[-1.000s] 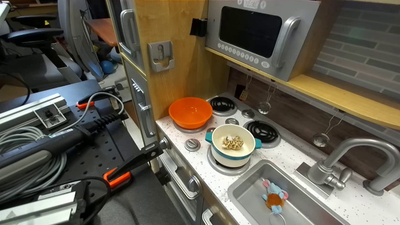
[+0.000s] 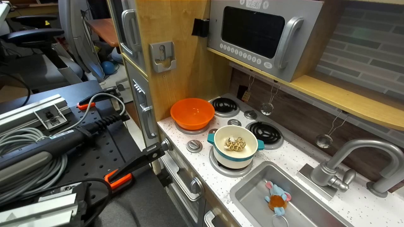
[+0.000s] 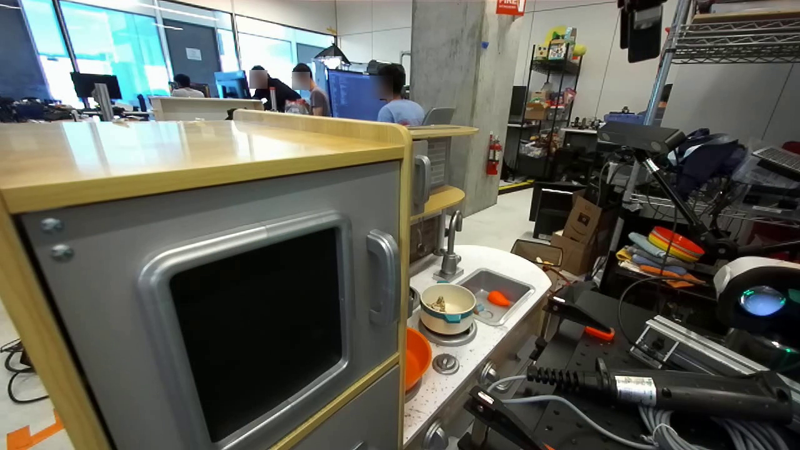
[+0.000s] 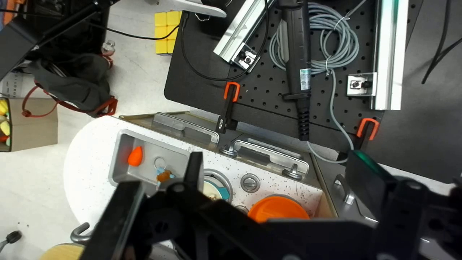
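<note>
My gripper shows at the top right of exterior view 2 and in the wrist view, where its dark fingers [image 4: 371, 177] stand wide apart and open, high over the toy kitchen. An orange bowl [image 2: 192, 114] sits on the front burner by the wooden side panel. Beside it on another burner stands a cream pot [image 2: 234, 153] with teal handles. Inside the pot lies a spotted plush toy [image 2: 234, 144]. A blue and brown plush toy with a ring [image 2: 277, 198] lies in the grey sink [image 2: 242, 196]. Also in the sink is an orange teardrop-shaped thing [image 4: 135, 156]. The gripper body hides part of the pot in the wrist view.
A grey faucet [image 2: 337, 172] rises behind the sink. Above the stove hang a toy microwave [image 2: 253, 34] and a wooden shelf [image 2: 341, 94]. A black pegboard table [image 4: 268, 99] with cables and clamps adjoins the kitchen's front.
</note>
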